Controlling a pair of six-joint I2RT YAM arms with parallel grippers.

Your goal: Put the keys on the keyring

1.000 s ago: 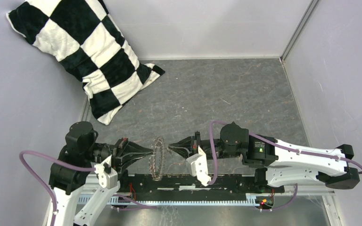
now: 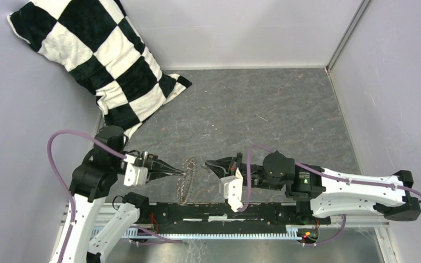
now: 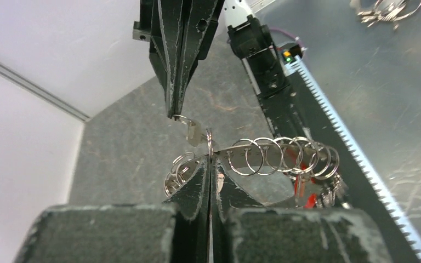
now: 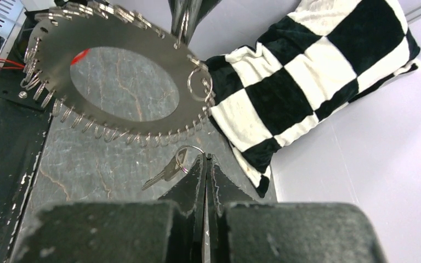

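A metal oval band fringed with many small wire rings, the keyring (image 4: 104, 87), hangs from my left gripper, which is shut on one of its small rings. My right gripper is shut on a thin wire ring (image 4: 182, 159) that carries a flat metal key (image 4: 170, 169); how many keys hang there cannot be told. In the left wrist view, that key (image 3: 194, 135) hangs just beyond the oval's edge. From above, the left gripper (image 2: 185, 173) and right gripper (image 2: 205, 164) face each other with a small gap between their tips.
A checkered black-and-white cloth (image 2: 126, 66) covers the back left. The grey floor (image 2: 252, 109) behind the arms is mostly bare. A dark rail (image 2: 219, 219) runs along the front. Loose metal pieces (image 3: 386, 11) lie at the left wrist view's upper right.
My left gripper and the oval have shifted a little to the right, the left wrist turning on the way. The right gripper has moved slightly right and toward the back. Both stay shut.
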